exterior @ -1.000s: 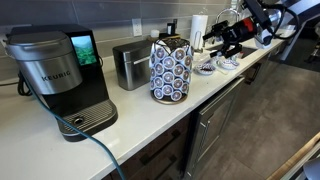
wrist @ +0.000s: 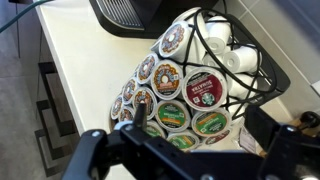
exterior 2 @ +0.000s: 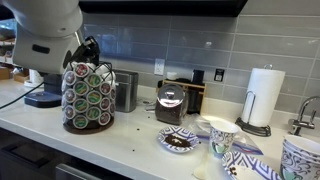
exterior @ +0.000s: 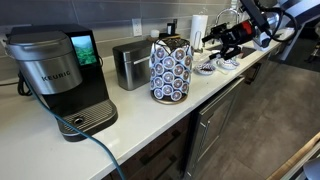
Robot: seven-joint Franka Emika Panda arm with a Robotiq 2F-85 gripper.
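Observation:
A carousel of coffee pods stands on the white counter, its sides covered with round pod lids. My gripper is open above the carousel, with one finger on either side of the wrist view. Between and beyond the fingers show lids with green, orange and white labels, plus a Starbucks pod. A few white pods lie in the black wire top of the carousel. From outside, the gripper appears at the right of the carousel's top; no pod shows in it.
A Keurig coffee maker and a steel canister stand along the wall. Farther along are a patterned plate, patterned cups and a paper towel roll. Bare counter lies before the steel canister.

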